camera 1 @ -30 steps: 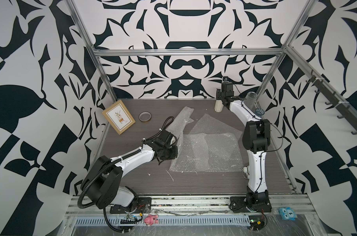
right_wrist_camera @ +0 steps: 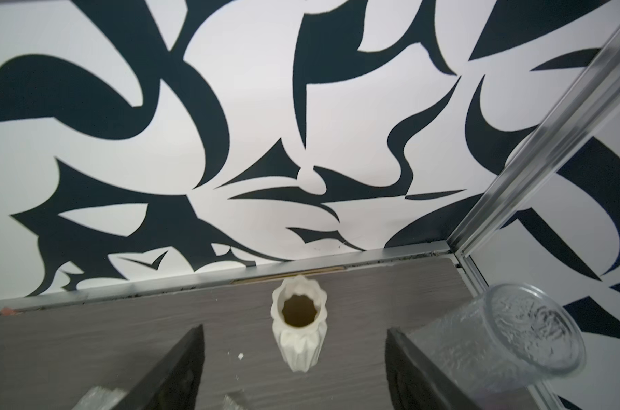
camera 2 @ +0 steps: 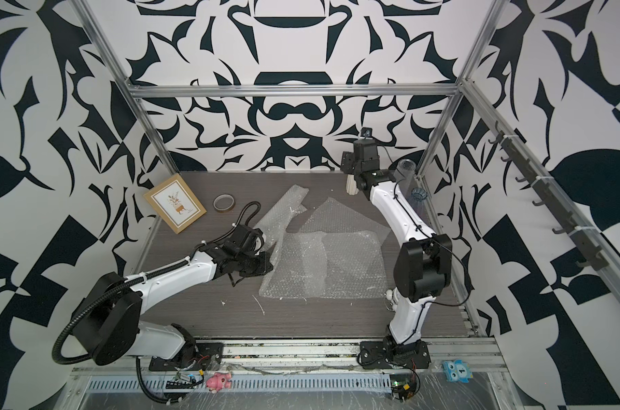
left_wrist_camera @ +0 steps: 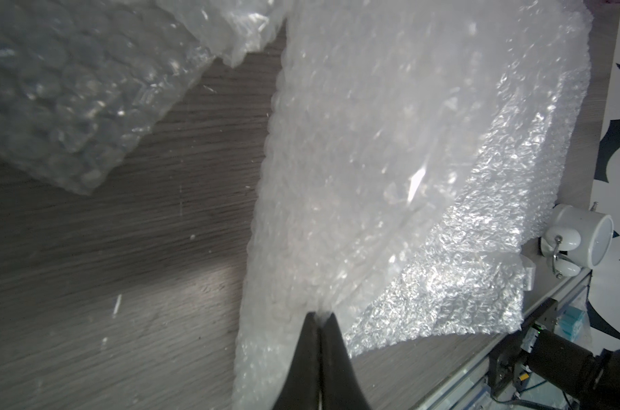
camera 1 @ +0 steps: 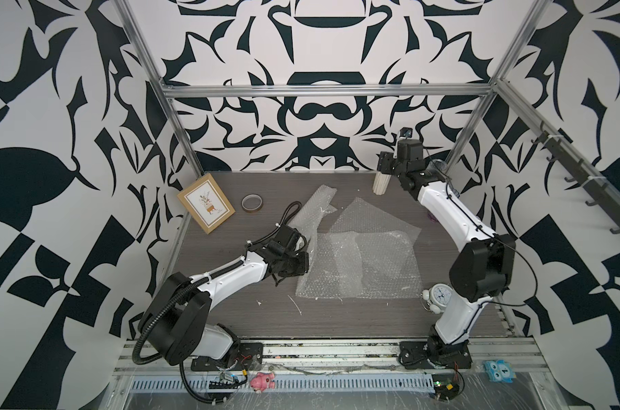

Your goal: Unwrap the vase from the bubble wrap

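The white ribbed vase (right_wrist_camera: 299, 341) stands upright and bare near the back wall. In the right wrist view my right gripper is open, its fingers (right_wrist_camera: 180, 369) spread wide to either side of the vase and clear of it. In the top left view the vase (camera 1: 381, 183) is partly covered by that gripper. Flat on the table lies the bubble wrap (camera 1: 385, 263), spread out with one strip reaching toward the back left. My left gripper is shut with its tips at the wrap's surface; nothing clearly shows between them.
A framed picture (camera 1: 206, 203) and a roll of tape (camera 1: 252, 203) lie at the left. A clear glass (right_wrist_camera: 528, 335) stands right of the vase. A white clock (camera 1: 438, 297) sits front right. Bare table remains along the back and front left.
My right arm has swung to the right and its gripper has drawn back from the vase, which stays in place. The left arm and the bubble wrap have not moved.
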